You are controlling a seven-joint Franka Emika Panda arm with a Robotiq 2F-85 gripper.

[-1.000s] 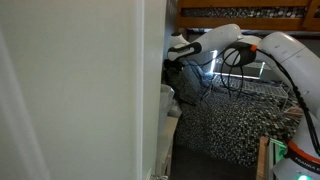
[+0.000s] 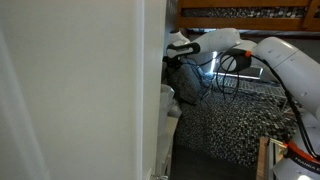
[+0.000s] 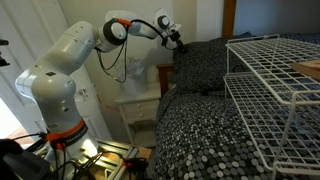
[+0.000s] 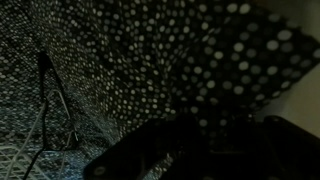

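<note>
A black cloth with white dots [image 4: 150, 50] fills most of the wrist view, bunched toward the fingers along the lower edge. My gripper is shut on a fold of it; the fingers are dark and hard to separate from the fabric. In exterior view 2 the gripper [image 3: 177, 45] is at the far end of the outstretched arm, at the upper left part of the dark dotted cloth [image 3: 200, 62]. Exterior view 1 shows the arm's end high up beside the pale panel, with the fingertips too small to make out.
A white wire rack [image 3: 265, 95] stands to the right in exterior view 2. The dotted covering [image 3: 195, 135] spreads across the middle. White drawers [image 3: 137, 112] stand near the back wall. A pale panel [image 2: 75, 90] blocks the left of exterior view 1.
The arm's middle links have shifted slightly over the last second. Its far end stays high beside the panel, with little visible movement.
</note>
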